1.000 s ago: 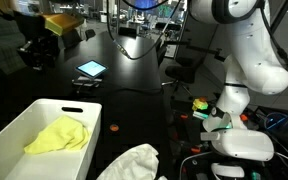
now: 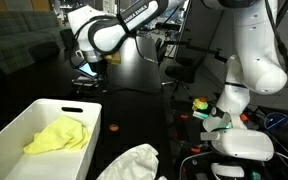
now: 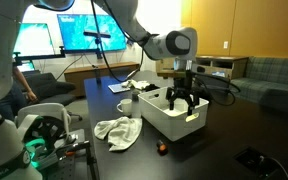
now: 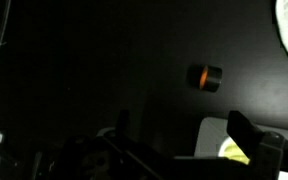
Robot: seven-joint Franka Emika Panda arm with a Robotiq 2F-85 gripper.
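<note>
My gripper (image 2: 93, 67) hangs over the dark table beyond the white box (image 2: 39, 107) in exterior view 1. Its fingers are spread in the wrist view, where the gripper stands open with nothing between them. A yellow cloth (image 2: 59, 135) lies inside the box. On the table beside the box sits a small orange-and-black object (image 4: 211, 79), apart from the gripper; it also shows as a small reddish object (image 3: 162, 148) in exterior view 2. A white cloth (image 2: 131, 163) lies crumpled nearby.
A tablet-like item (image 2: 90, 70) lies behind the gripper, partly hidden. A white mug (image 3: 125, 107) stands near the white cloth in exterior view 2. My own white arm's base (image 2: 246, 80) stands at the right. Dark table around the small object is clear.
In exterior view 1 my arm has swung to the right and lower, from above the box's far left side to over the tablet. Box, cloths and small object have stayed put.
</note>
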